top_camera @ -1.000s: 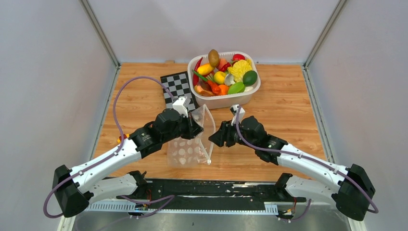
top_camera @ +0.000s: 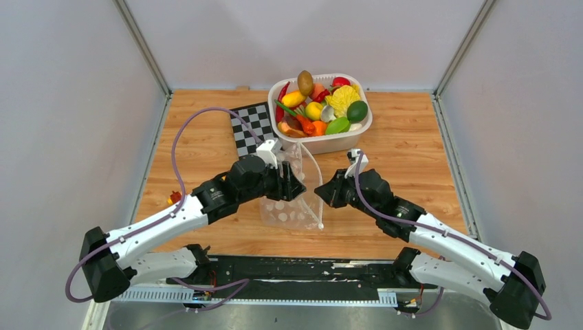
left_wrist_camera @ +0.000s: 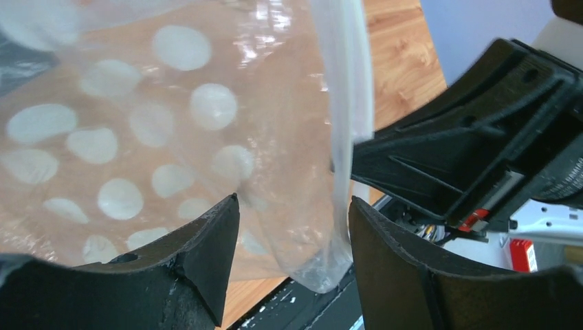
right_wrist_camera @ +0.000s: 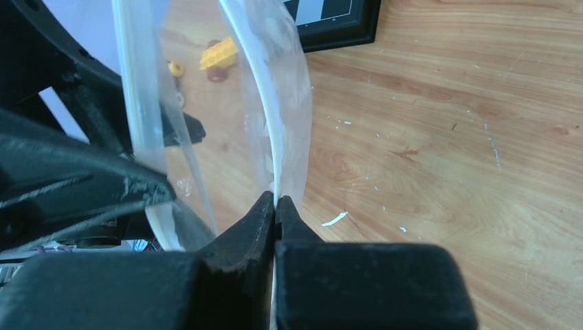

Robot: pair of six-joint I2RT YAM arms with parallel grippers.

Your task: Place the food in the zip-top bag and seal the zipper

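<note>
The clear zip top bag [top_camera: 292,214] with white dots hangs between the two arms, its mouth edges spread apart. My right gripper is shut on one mouth edge, which runs straight up from its fingertips. My left gripper stands open, with bag film across the gap and the other mouth edge close to its right finger [left_wrist_camera: 375,237]. Assorted vegetables and fruit, such as a lemon [top_camera: 313,111] and an avocado [top_camera: 357,111], lie in the white bin [top_camera: 326,144] at the back.
A black-and-white checkered board [top_camera: 244,137] lies left of the bin, partly behind the left arm. Small yellow and red items [top_camera: 174,198] sit at the table's left. Bare wood [top_camera: 405,151] stretches over the right side.
The right gripper has gone from open to shut on the bag edge. Both arms and the bag have shifted right in the top view, and the left gripper has opened.
</note>
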